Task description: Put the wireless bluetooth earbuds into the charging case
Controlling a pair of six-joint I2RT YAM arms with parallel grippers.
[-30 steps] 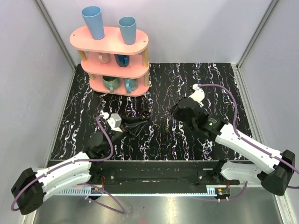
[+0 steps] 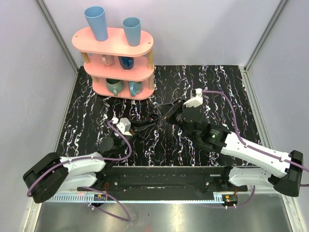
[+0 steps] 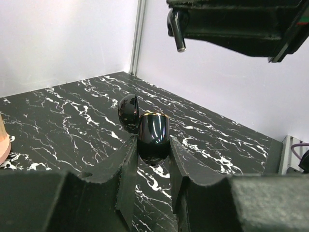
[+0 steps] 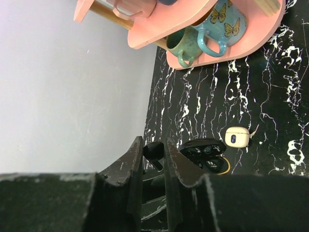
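My left gripper is shut on a glossy black charging case [image 3: 153, 130] with its lid [image 3: 128, 113] up. In the right wrist view the same open case [image 4: 203, 149] shows from above, low beside the right gripper. My right gripper is shut on a small black earbud [image 4: 154, 152], stem pointing down. In the top view the two grippers face each other over the middle of the table, with the right one [image 2: 166, 109] slightly higher in the frame. In the left wrist view the earbud's stem hangs above and right of the case.
A pink three-tier shelf [image 2: 113, 41] with cups and mugs stands at the back left. A small cream case [image 4: 237, 137] lies on the black marble table [image 2: 212, 82] beyond the grippers. The back right of the table is clear, with white walls around.
Both grippers have come closer together. The left has moved right with the case; the right has moved left with the earbud.
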